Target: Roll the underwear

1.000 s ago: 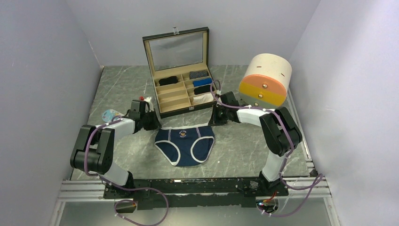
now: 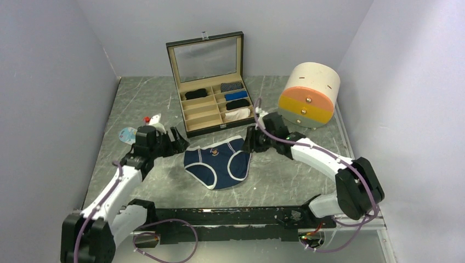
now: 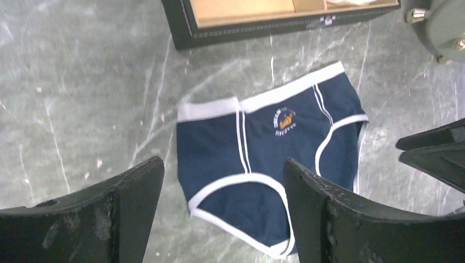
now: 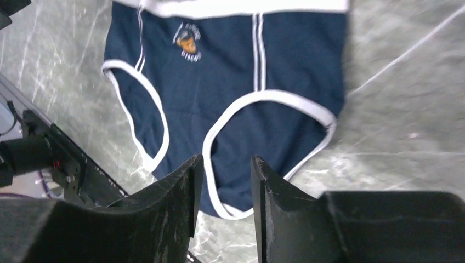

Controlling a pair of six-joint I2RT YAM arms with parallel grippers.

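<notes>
Flat on the table lies the navy underwear [image 2: 225, 160] with white trim, its white waistband toward the box and its leg openings toward the front edge. Its right side sits farther back than its left. Above and beside its left waistband corner, my left gripper [image 2: 180, 141] is open. In the left wrist view the left fingers [image 3: 312, 203] stand wide apart with no cloth held. My right gripper [image 2: 248, 143] is over the right edge of the underwear. The right wrist view shows its fingers [image 4: 186, 192] parted, with nothing gripped and the underwear [image 4: 186, 82] beneath.
Behind the underwear stands an open compartment box [image 2: 200, 118] holding several rolled garments. A rounded drawer chest [image 2: 315, 87] is at the back right. A light blue item [image 2: 127, 135] lies at left. Table to the front right is clear.
Both grippers have let go of the waistband corners. The underwear has turned slightly, its right side now farther back. Both arms have shifted, the right gripper coming up and frontward over the cloth's edge.
</notes>
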